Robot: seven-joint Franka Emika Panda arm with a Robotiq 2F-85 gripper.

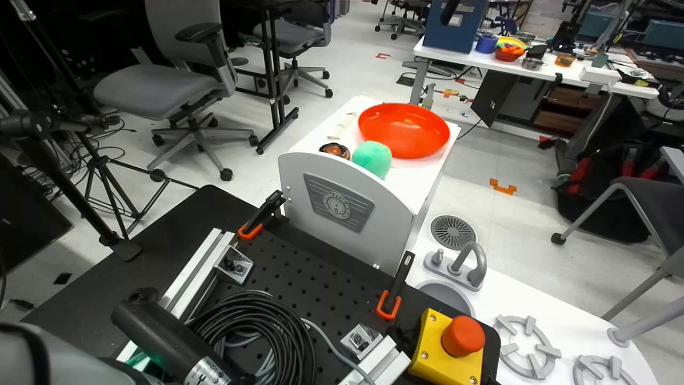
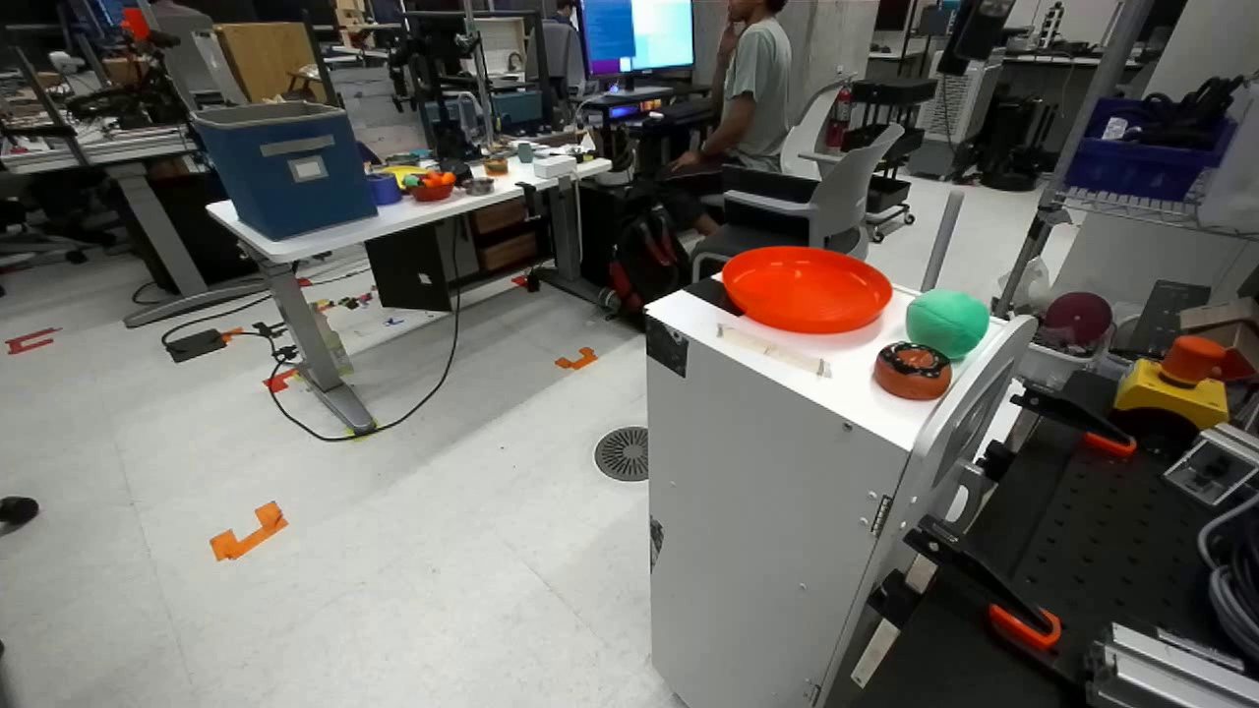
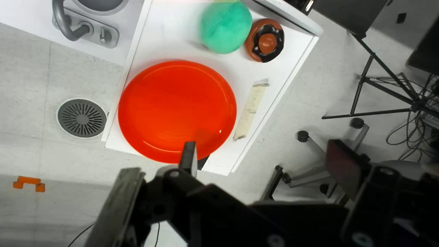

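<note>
My gripper is open with nothing between its fingers, above the white cabinet top in the wrist view. One finger (image 3: 190,156) overlaps the near rim of the red plate (image 3: 177,107). Beyond the plate, a green round soft thing (image 3: 226,28) sits close beside a brown, donut-like toy (image 3: 266,40) with black topping. A labelled strip of tape (image 3: 251,110) runs along the cabinet top (image 2: 755,324). Only dark tips of the gripper show at the upper edge of exterior view 1, well above the plate (image 1: 402,130).
A grey upright panel (image 1: 346,205) closes one end of the cabinet top. Alongside stand a toy faucet (image 1: 471,263) and sink. On the black table are clamps, coiled cable (image 1: 256,333) and a yellow box with a red button (image 1: 452,346). Open floor surrounds the cabinet's far end.
</note>
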